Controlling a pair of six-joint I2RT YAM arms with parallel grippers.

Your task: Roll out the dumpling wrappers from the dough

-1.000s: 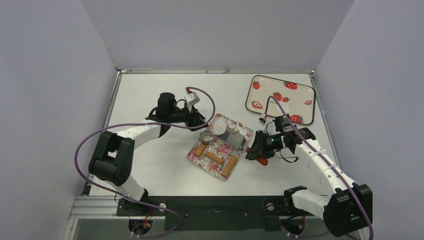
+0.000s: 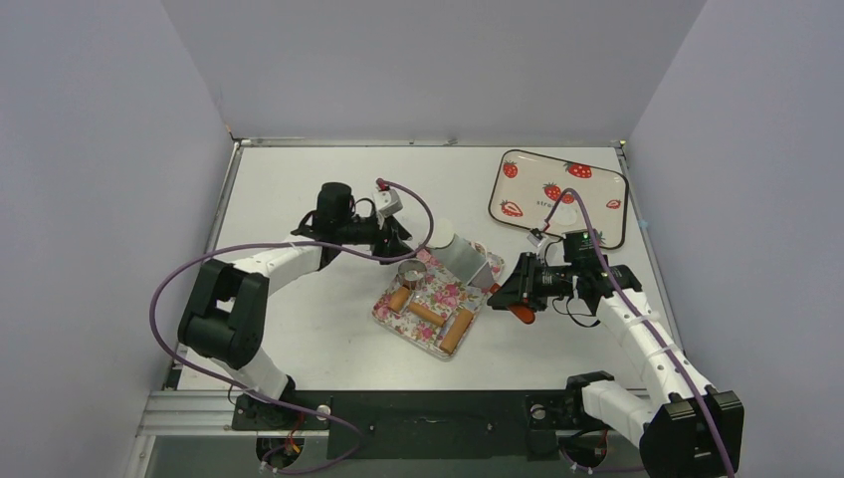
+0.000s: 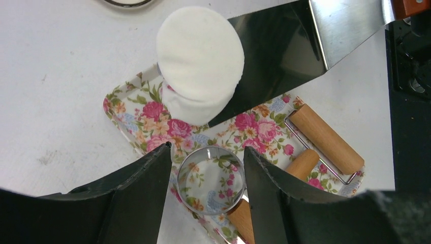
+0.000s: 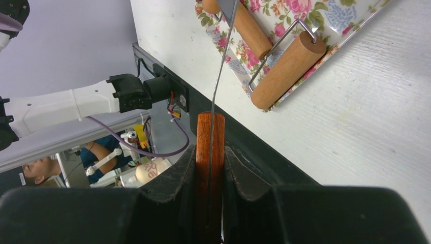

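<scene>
My right gripper is shut on the wooden handle [image 4: 209,132] of a spatula, whose metal blade [image 3: 274,51] lies over the floral tray [image 3: 147,122]. White dough rounds [image 3: 198,56] are stacked on the blade's end. My left gripper is open above the tray, with a metal ring cutter [image 3: 211,206] below between its fingertips. Wooden rolling pins [image 4: 284,71] lie in the tray, one with a wire frame.
A strawberry-patterned tray [image 2: 537,174] stands at the back right. The white table [image 2: 299,329] is clear at front left and along the back left.
My right gripper and spatula have shifted slightly right since a second ago. The left gripper has moved slightly right toward the dough rounds.
</scene>
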